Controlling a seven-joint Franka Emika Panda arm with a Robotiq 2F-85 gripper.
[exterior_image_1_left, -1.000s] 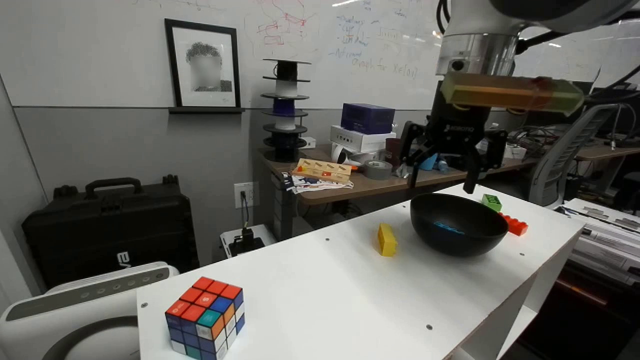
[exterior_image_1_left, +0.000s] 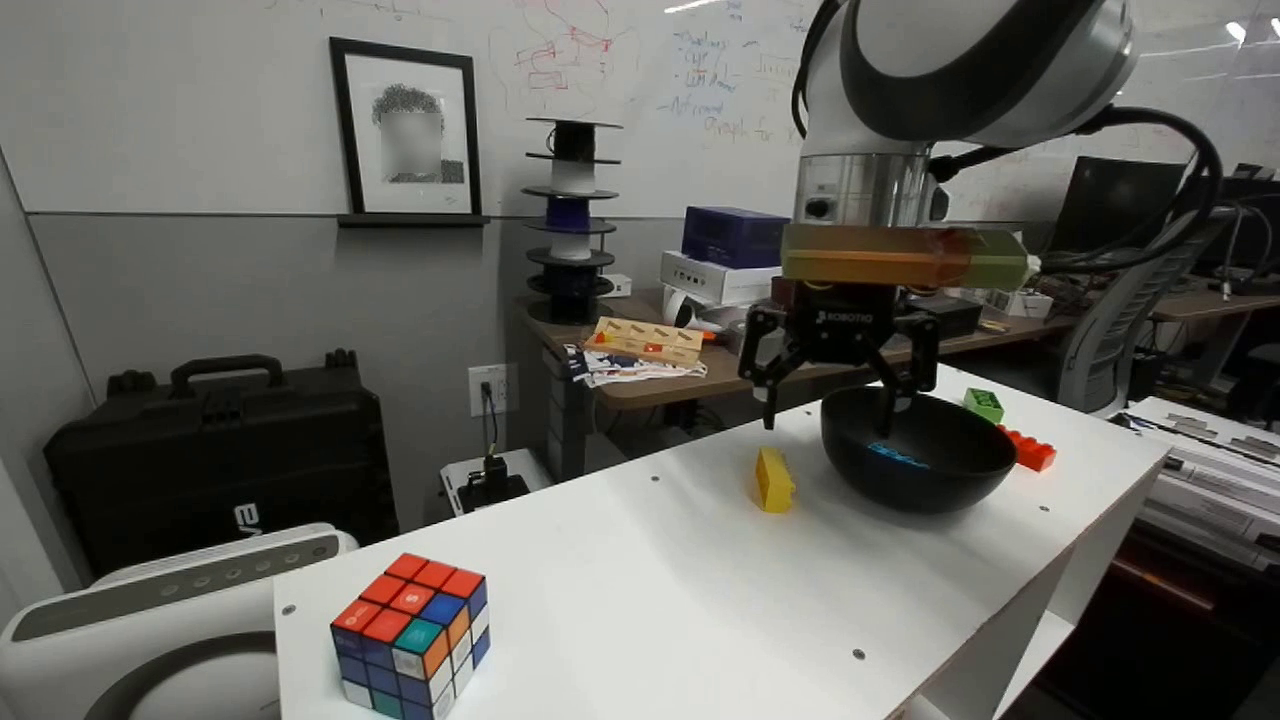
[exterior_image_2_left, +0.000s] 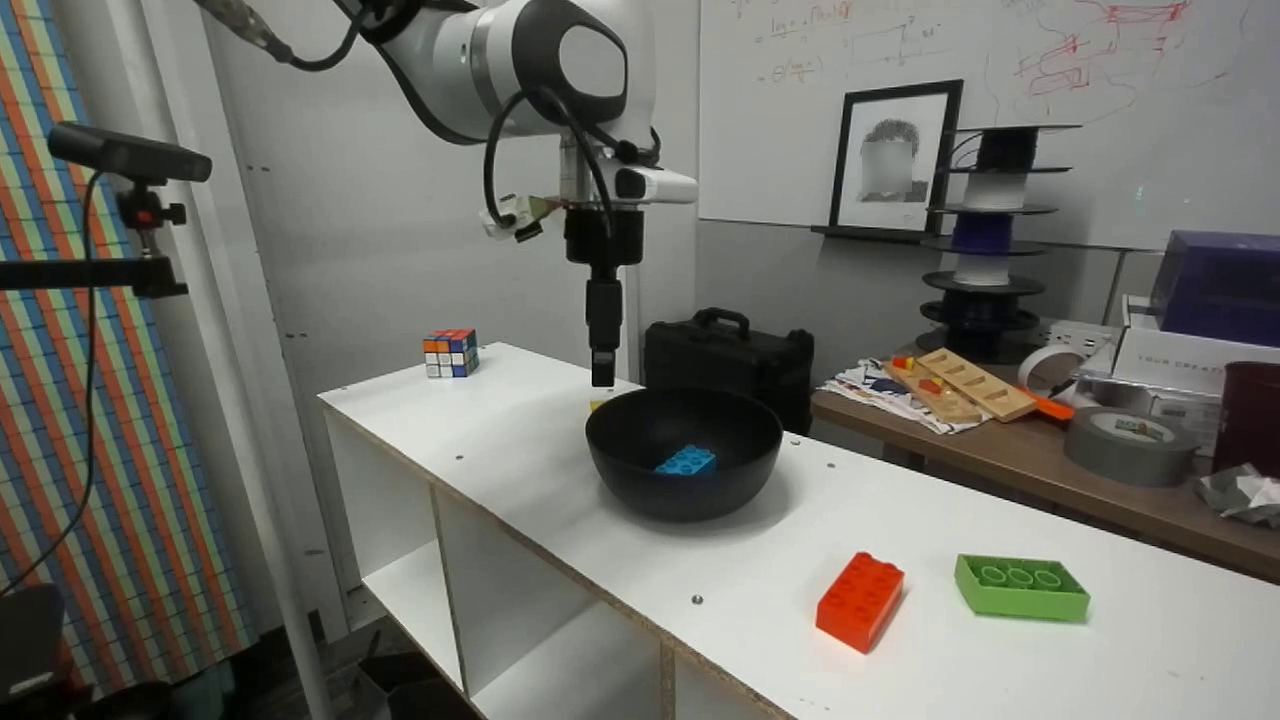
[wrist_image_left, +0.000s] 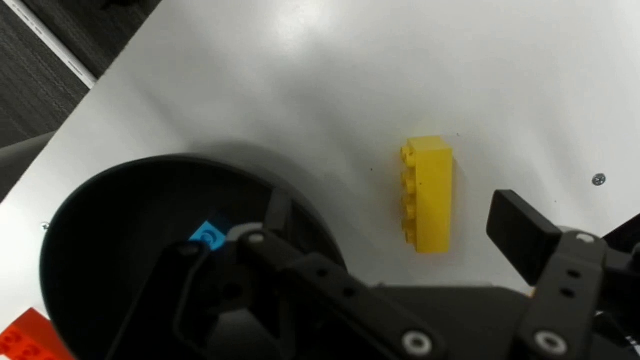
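Observation:
My gripper (exterior_image_1_left: 828, 422) stands open, pointing down, with nothing between its fingers. In the wrist view one finger (wrist_image_left: 520, 234) is to the right of the yellow brick (wrist_image_left: 434, 195), while the other reaches over the black bowl (wrist_image_left: 120, 180). The yellow brick rests on its side on the white table, close beside the bowl and apart from it. A blue brick (exterior_image_2_left: 687, 461) lies inside the bowl. The red brick (exterior_image_2_left: 860, 600) and the green brick (exterior_image_2_left: 1022, 588) are on the table at the bowl's other side.
A Rubik's cube (exterior_image_1_left: 411, 636) sits at the table's far end from the bowl. Between it and the yellow brick the white tabletop (exterior_image_1_left: 624, 576) is clear. Behind stands a brown desk (exterior_image_1_left: 672, 386) with spools, boxes and a wooden tray.
The arm has moved left and lower in exterior view 1, from above the bowl toward the yellow brick. My gripper remains open. The bricks, bowl and cube have stayed in place.

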